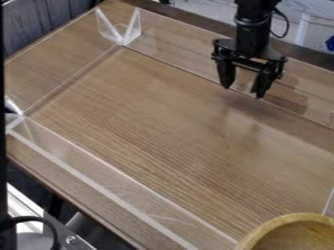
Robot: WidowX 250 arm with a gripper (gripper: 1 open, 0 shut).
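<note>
My black gripper point(243, 75) hangs from the arm at the top right of the camera view, over the wooden floor of the workspace point(144, 127) near its back edge. Its two fingers are spread apart, open, with nothing visible between them.
A round light-wood bowl point(282, 230) sits at the bottom right corner, partly cut off. Clear plastic strips line the left front and back of the board, with a clear corner piece at the upper left. Black cables lie at the bottom left. The middle is clear.
</note>
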